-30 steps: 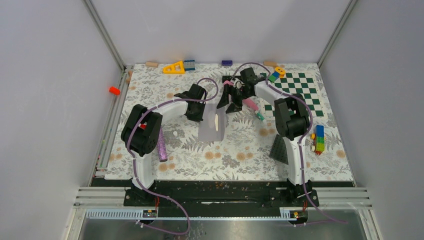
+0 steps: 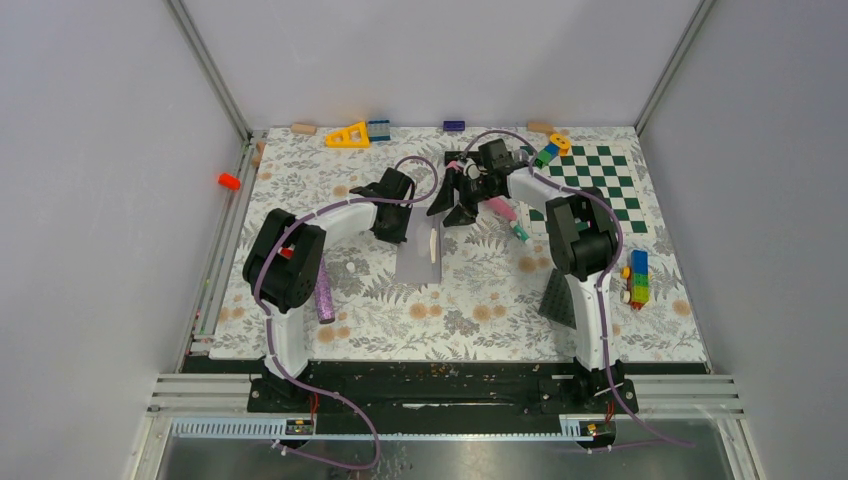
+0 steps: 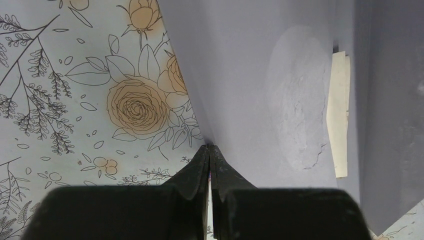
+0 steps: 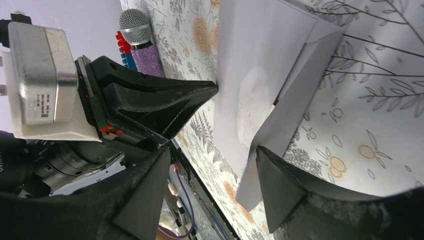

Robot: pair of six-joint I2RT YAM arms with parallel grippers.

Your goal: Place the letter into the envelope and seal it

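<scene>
The grey envelope (image 2: 412,262) lies on the table between both arms. Its flap (image 4: 302,95) runs along the right side, lifted and bent over toward the body. A cream paper strip (image 3: 338,115) shows beside the fold; whether it is the letter cannot be told. My left gripper is shut, its tips at the envelope's left edge, with nothing clear between them. At the flap, my right gripper stands part open. One of its fingertips (image 4: 265,155) meets the outer side of the raised flap, which is not gripped.
A purple glittery microphone (image 2: 324,295) lies left of the envelope. Pink and teal items (image 2: 510,218) sit under the right arm, near a green checkered board (image 2: 625,190). A dark plate (image 2: 560,298) is at the right. The table in front of the envelope is clear.
My right gripper has shifted slightly left and down in the top view. The flap has swung left over the envelope, looking narrower. My left arm has hardly moved.
</scene>
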